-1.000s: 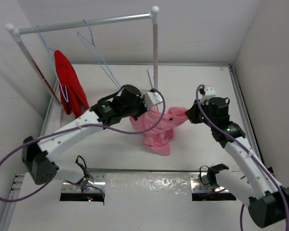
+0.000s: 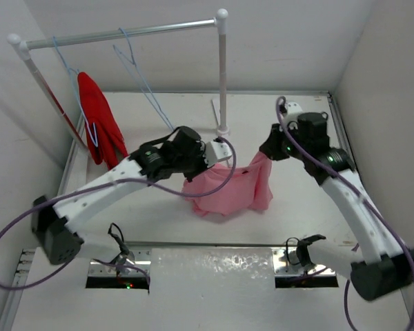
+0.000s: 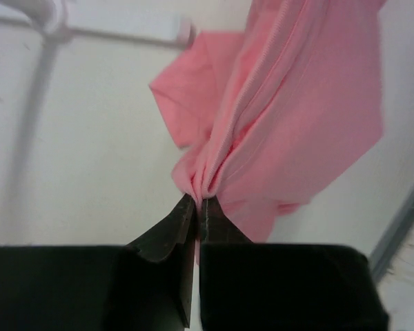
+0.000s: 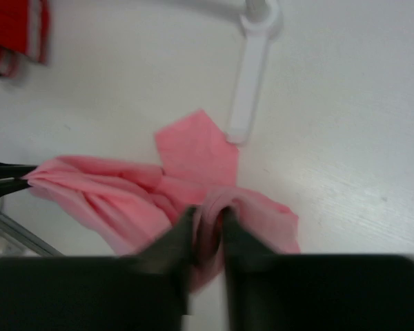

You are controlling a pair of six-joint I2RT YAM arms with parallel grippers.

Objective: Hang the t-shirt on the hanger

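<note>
The pink t-shirt (image 2: 228, 193) hangs bunched between my two grippers, above the white table. My left gripper (image 2: 191, 176) is shut on a gathered edge of it; in the left wrist view the pink cloth (image 3: 283, 145) rises out from between the fingertips. A fold of the shirt reaches up to my right gripper (image 2: 263, 152). Blur covers that gripper's fingers in the right wrist view; they look slightly apart, with pink cloth (image 4: 208, 231) between them, and whether they grip it is unclear. Two blue hangers (image 2: 143, 86) hang from the rack, the right one empty.
The metal rack bar (image 2: 124, 33) spans the back left, with its upright post (image 2: 223, 83) and white foot (image 4: 245, 96) just behind the shirt. A red garment (image 2: 100, 121) hangs at the left. Table space at the back right is clear.
My right gripper has moved slightly left and up. The shirt, earlier hanging in a narrow bunch, is now spread wider between the grippers. My left arm has barely moved.
</note>
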